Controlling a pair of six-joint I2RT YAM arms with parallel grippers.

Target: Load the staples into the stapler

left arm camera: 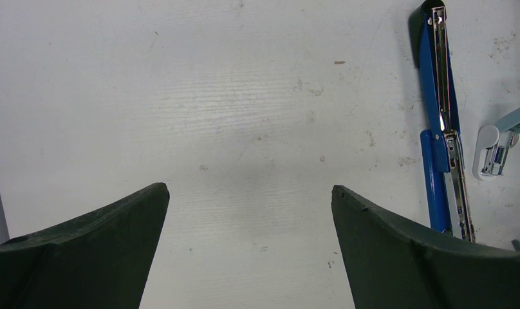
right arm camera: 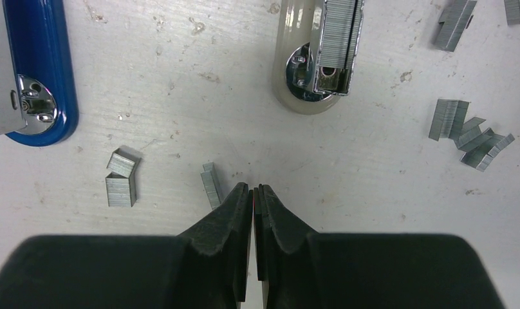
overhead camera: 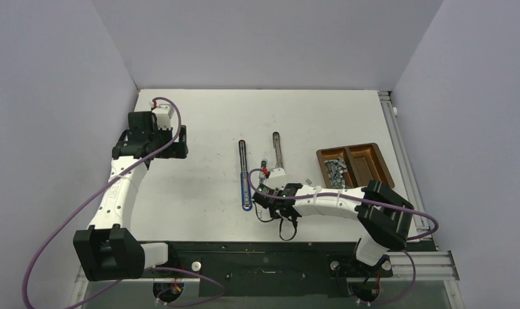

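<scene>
My left gripper stands open above bare table at the left, nothing between its fingers. The blue stapler (left arm camera: pixel 436 96) lies opened out on the table, its rail exposed. My right gripper is shut, with only a thin slit between its tips and no staples visible there. Just left of those tips lies a thin strip of staples (right arm camera: pixel 212 185), its lower end near the finger. Ahead is a beige stapler (right arm camera: pixel 286 80) with a row of staples (right arm camera: pixel 338 32) in its channel. More loose staples (right arm camera: pixel 120 191) lie to the left.
Broken staple strips (right arm camera: pixel 450 119) are scattered at the right. A small pale-blue stapler (left arm camera: pixel 495 151) sits beside the blue one. The brown two-part tray (overhead camera: pixel 367 166) holds staples in its left compartment. The table's left side is otherwise clear.
</scene>
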